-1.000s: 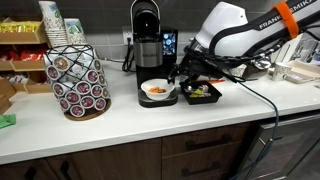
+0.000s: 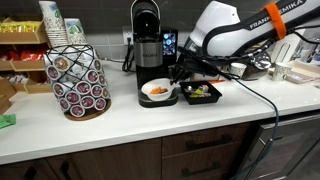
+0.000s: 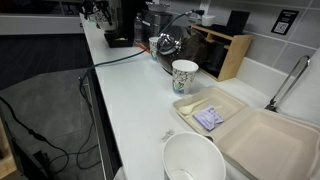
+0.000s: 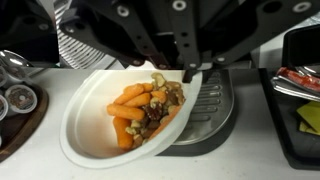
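Note:
A white bowl (image 2: 146, 92) holding baby carrots (image 4: 128, 112) and mixed nuts (image 4: 160, 110) is at the drip tray (image 4: 205, 120) of the black coffee machine (image 2: 150, 50). It looks tilted towards the front. My gripper comes in from the bowl's right side and looks shut on its rim. The fingertips partly cover the contact in the wrist view. Whether the bowl's base rests on the tray or hangs just above it, I cannot tell.
A black tray (image 2: 205, 98) with packaged snacks stands close on the right. To the left is a round pod rack (image 2: 77, 100) with paper cups behind it. The white counter (image 2: 130, 130) is clear in front.
The arm's upper links have shifted slightly. The bowl and gripper stay in nearly the same place beside the coffee machine.

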